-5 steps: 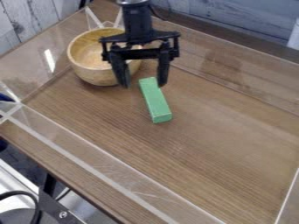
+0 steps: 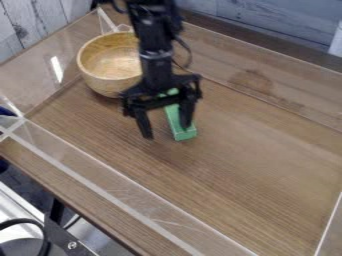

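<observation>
The dark arm comes down from the top of the camera view to my gripper [image 2: 163, 112], which is blurred and open, its fingers spread low over the middle of the wooden table [image 2: 227, 190]. A green block [image 2: 183, 126] lies just under and behind the right finger, partly hidden by it; I cannot tell whether they touch.
A round tan bowl [image 2: 104, 70] sits at the upper left, close to the arm. The right and front of the table are clear. A black cable [image 2: 47, 225] runs at the bottom-left edge.
My gripper has moved downward in the view, now overlapping the green block, which earlier showed fully below it. The bowl and block look unmoved.
</observation>
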